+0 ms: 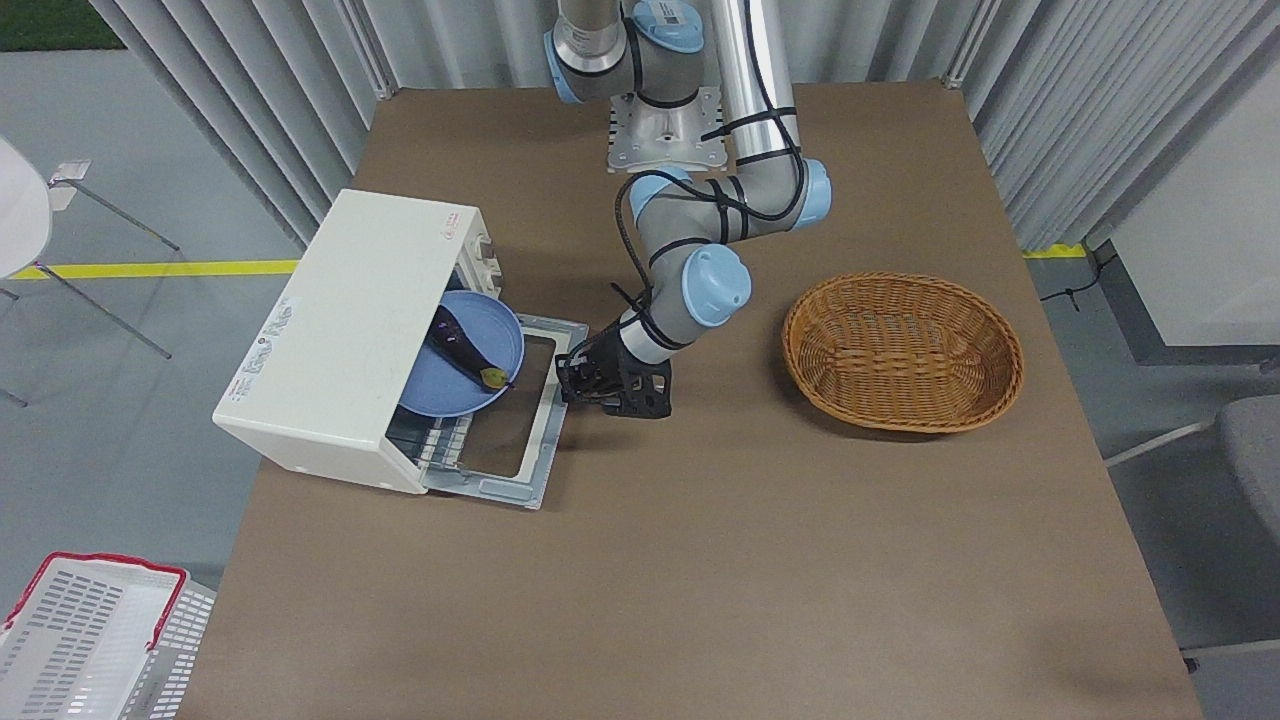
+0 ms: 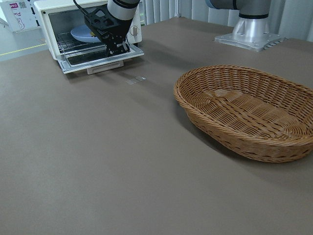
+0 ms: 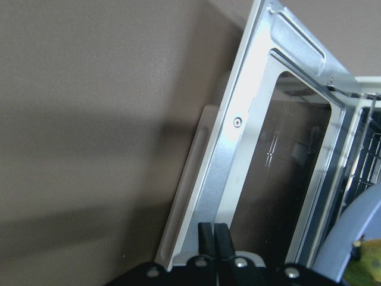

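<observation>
A white toaster oven stands on the left of the table with its glass door lowered flat. Inside, on the rack, a blue plate carries a dark eggplant with a green stem. My gripper is at the outer edge of the lowered door, right of the plate in the front view. In the wrist view its two fingers are shut together at the door's frame and handle; whether anything thin is between them cannot be told.
An empty wicker basket sits to the right. The front and middle of the brown table are clear. A white plastic basket is at the lower left, off the table.
</observation>
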